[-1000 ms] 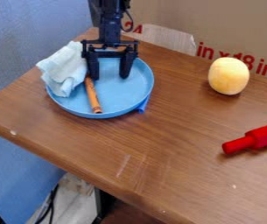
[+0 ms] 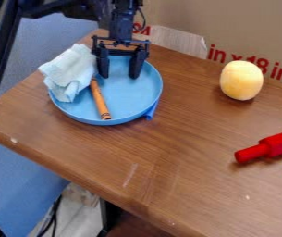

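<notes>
The black gripper (image 2: 119, 65) is lowered over a blue plate (image 2: 143, 94), its two fingers apart and reaching down toward the back half of the plate. Whether anything sits between them is hard to see. A white-and-pale-blue cloth (image 2: 67, 70) is bunched on the plate's left, close beside the left finger. An orange stick-like object (image 2: 100, 101) lies on the plate in front of the gripper.
A pale yellow round object (image 2: 240, 81) stands at the back right. A red cylindrical object (image 2: 270, 145) lies at the right edge. The wooden table (image 2: 168, 176) is clear in front, and its left edge drops to blue material. Cardboard stands behind.
The gripper has shifted very slightly over the plate. The objects on the table look unmoved.
</notes>
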